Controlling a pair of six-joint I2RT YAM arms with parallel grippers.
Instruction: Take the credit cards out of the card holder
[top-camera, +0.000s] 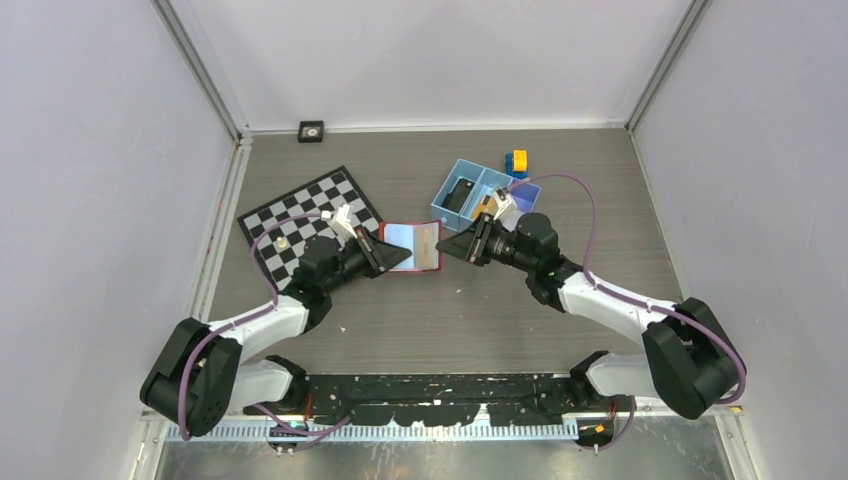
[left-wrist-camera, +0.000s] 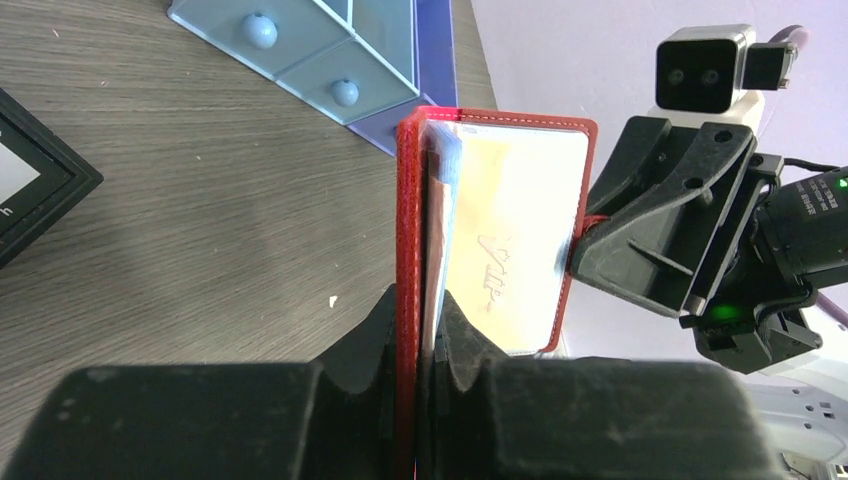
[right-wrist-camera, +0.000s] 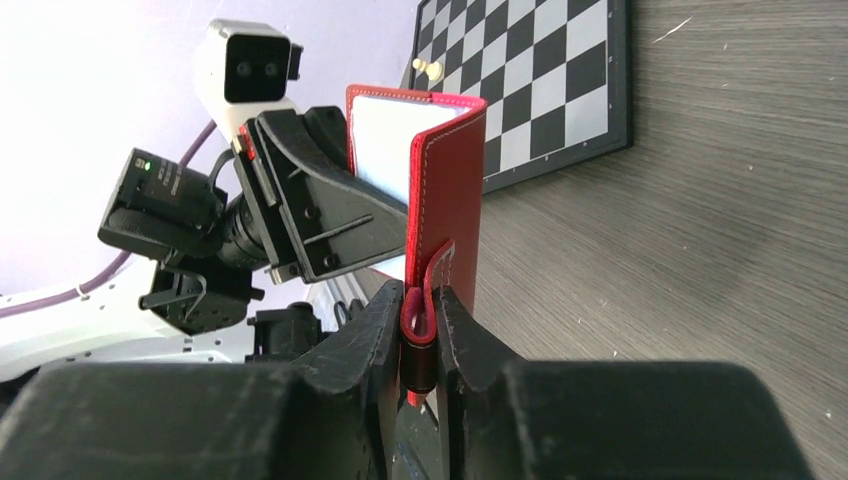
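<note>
An open card holder (top-camera: 428, 232) with a red stitched edge is held up between the arms. In the top view one half looks pale blue and the other tan. My left gripper is shut on its left part. From the left wrist view, layered inner sleeves (left-wrist-camera: 440, 190) show edge-on beside a clear-faced panel (left-wrist-camera: 510, 210); separate cards are hard to make out. My right gripper is part open at the right edge, its fingers on either side of the red strap (right-wrist-camera: 420, 318). Whether they press on it is unclear.
A blue divided box (top-camera: 450, 186) stands behind the right gripper, holding a dark item (top-camera: 458, 194) in one compartment. The chessboard (top-camera: 265, 218) lies behind the left arm. A yellow and blue block (top-camera: 519, 161) sits past the box. The front table area is clear.
</note>
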